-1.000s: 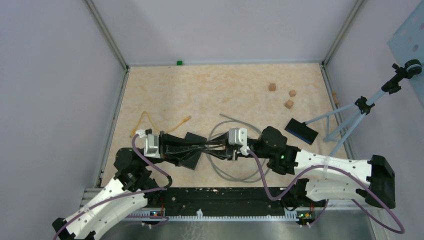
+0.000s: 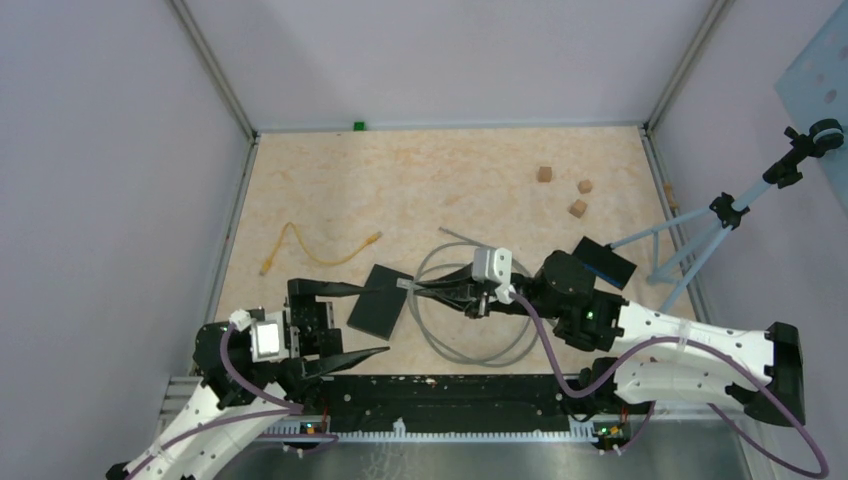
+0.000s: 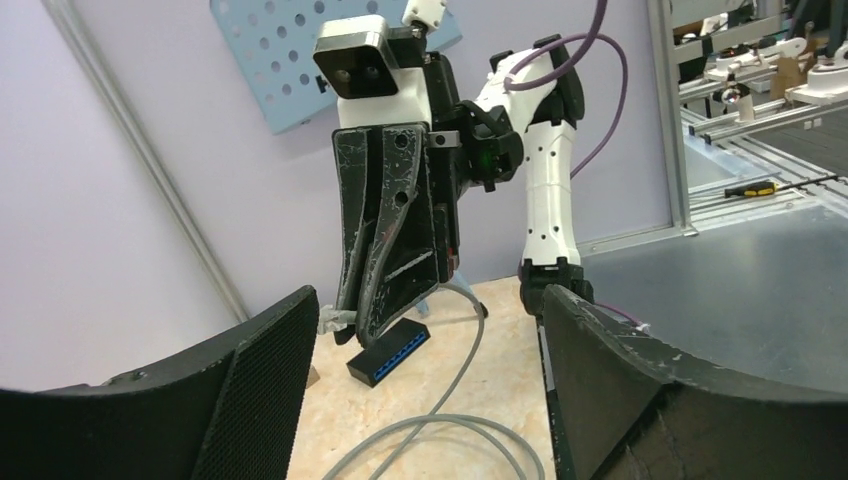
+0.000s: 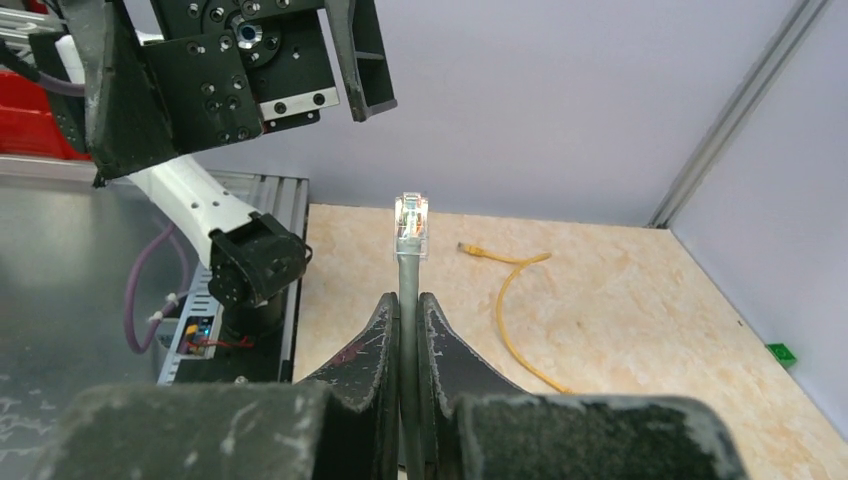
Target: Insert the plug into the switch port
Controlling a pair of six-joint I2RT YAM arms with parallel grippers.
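Note:
My right gripper is shut on the grey cable (image 4: 409, 360) just behind its clear plug (image 4: 411, 222). The plug sticks out past the fingertips, pointing away from the right wrist camera. From above, the plug (image 2: 404, 284) shows over the edge of a flat black box (image 2: 378, 315). My left gripper stands wide open, nothing between its fingers; the right gripper is visible through the gap. A black switch (image 3: 389, 352) with a row of blue ports lies on the table beyond. From above, this switch (image 2: 603, 262) sits at the right, by the tripod.
Grey cable loops (image 2: 480, 358) lie mid-table under the right arm. A yellow cable (image 2: 310, 257) is at the left, small wooden blocks (image 2: 578, 208) are at the back right. Tripod legs (image 2: 660, 250) stand close to the switch. The back middle of the table is clear.

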